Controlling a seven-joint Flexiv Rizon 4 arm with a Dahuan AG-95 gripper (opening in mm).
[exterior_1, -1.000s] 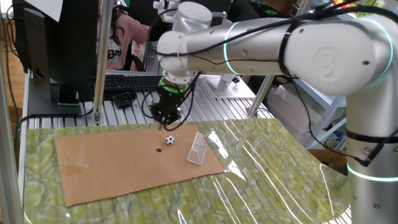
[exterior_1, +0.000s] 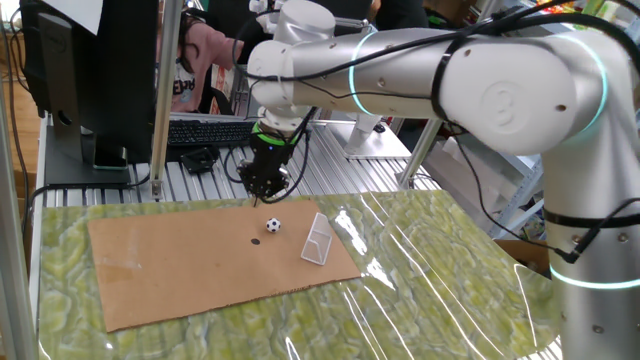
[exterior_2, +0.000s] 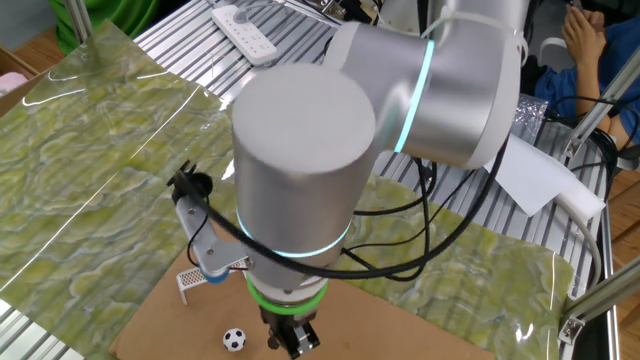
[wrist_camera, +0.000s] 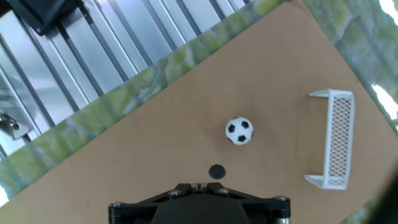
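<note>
A small black-and-white soccer ball (wrist_camera: 239, 130) rests on the brown cardboard sheet (wrist_camera: 155, 137), with a flat black spot (wrist_camera: 217, 172) close by. To the ball's right in the wrist view stands a small white goal (wrist_camera: 339, 140) with a mesh back. My gripper shows at the bottom edge of that view, its black fingers drawn together and nothing visible between them. In exterior view 1 the gripper (exterior_1: 256, 201) hangs above the far edge of the cardboard, apart from the ball (exterior_1: 273, 226). The second exterior view shows the ball (exterior_2: 234, 340) beside the gripper.
The cardboard lies on a green marbled mat (exterior_1: 420, 260), which is bare on the right. Behind it is a slatted metal surface with a keyboard (exterior_1: 210, 133) and a monitor (exterior_1: 95, 90). A metal post (exterior_1: 165, 100) rises at the left. Cables hang around the arm.
The arm has shifted a little to the left in exterior view 1, and the gripper has turned slightly. Ball, goal and cardboard have stayed in place.
</note>
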